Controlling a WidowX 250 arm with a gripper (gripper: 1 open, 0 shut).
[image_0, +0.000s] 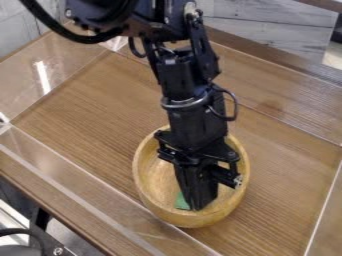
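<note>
My black gripper (201, 186) reaches down from the top into a yellow bowl (154, 170) at the lower middle of the camera view. Its fingertips are low inside the bowl, over a small green object (182, 202) that is mostly hidden behind them. The gripper looks shut; whether anything is between its fingers is hidden.
The wooden table (94, 120) is clear to the left, behind and to the right of the bowl. Its left edge runs diagonally, with a dark cable (22, 232) beyond it at the lower left. A pale wall stands at the back.
</note>
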